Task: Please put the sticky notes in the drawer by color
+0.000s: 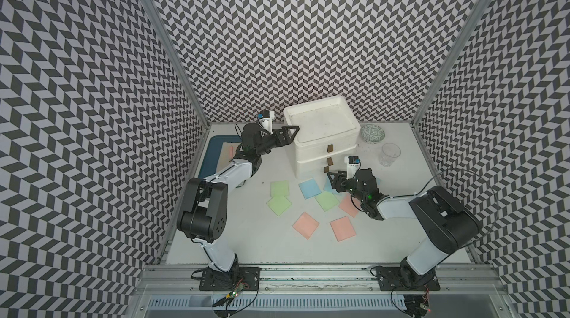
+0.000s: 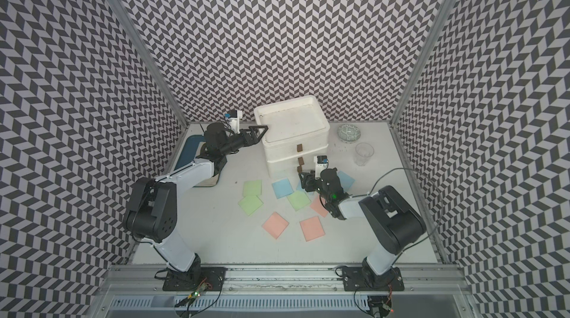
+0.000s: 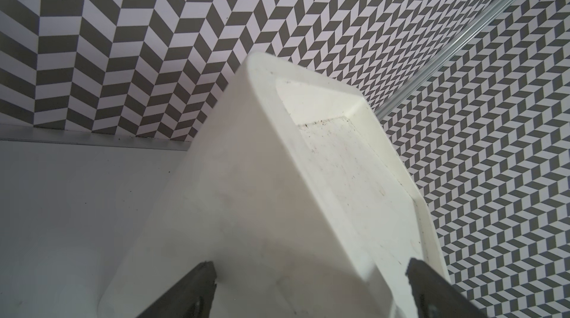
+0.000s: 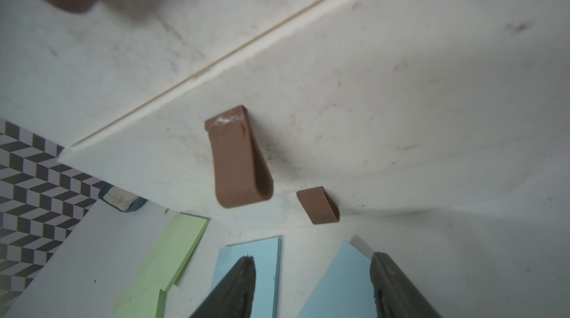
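A white drawer unit stands at the back of the table, with brown pull tabs on its closed front. Beside its left wall my left gripper is open, its fingers spread near the top rim. Low before the drawer front, my right gripper has its fingers apart with nothing between them, just short of the tabs. Blue notes, green notes and pink notes lie scattered on the table in front. The right arm covers some of the notes in the top left view.
A patterned glass bowl and a clear cup stand right of the drawer unit. A blue-edged tray lies at the far left, partly under the left arm. Pink notes lie toward the front of the table.
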